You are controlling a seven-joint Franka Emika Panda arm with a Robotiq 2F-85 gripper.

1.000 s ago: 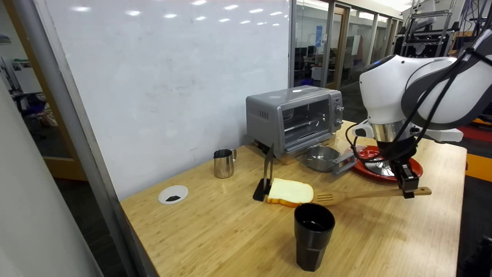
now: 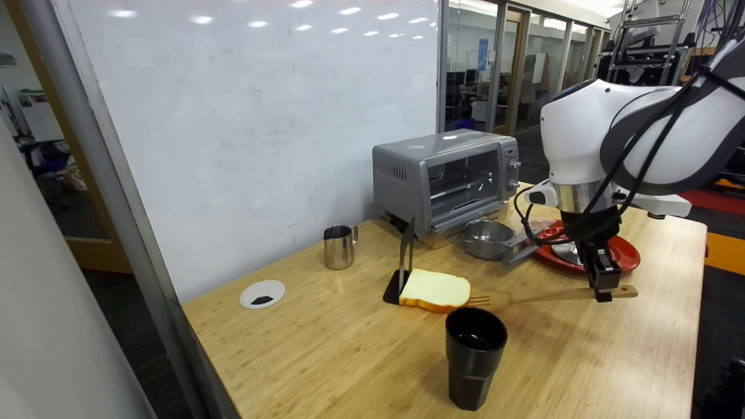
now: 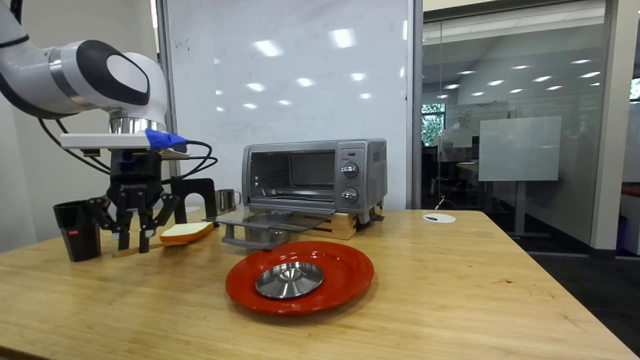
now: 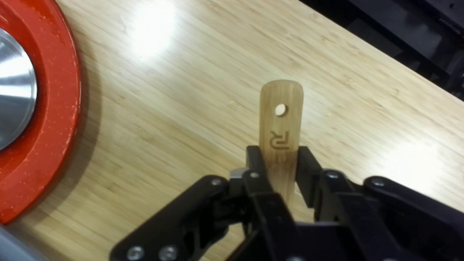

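Observation:
My gripper is shut on the handle of a wooden slotted spatula (image 4: 282, 117), near the end with the hole. In exterior view 1 the spatula (image 2: 545, 296) stretches left from the gripper (image 2: 605, 293), low over the table. Its slotted head meets a slice of bread (image 2: 438, 287), and part of the head is hidden at the bread's edge; how far under it reaches I cannot tell. The far side of the bread is against a black bookend-like stand (image 2: 395, 286). In exterior view 2 the bread (image 3: 187, 232) appears slightly tilted beyond the gripper (image 3: 133, 247).
A black cup (image 2: 476, 349) stands close in front of the spatula head. Behind are a toaster oven (image 3: 315, 174) with its door down, a metal bowl (image 2: 485, 240) and a steel pitcher (image 2: 339, 248). The red plate (image 3: 351, 270) carries a metal lid (image 3: 288, 281).
The gripper and spatula have moved left toward the stand. The bread has shifted slightly left with them, and more of the spatula head is now hidden at its edge.

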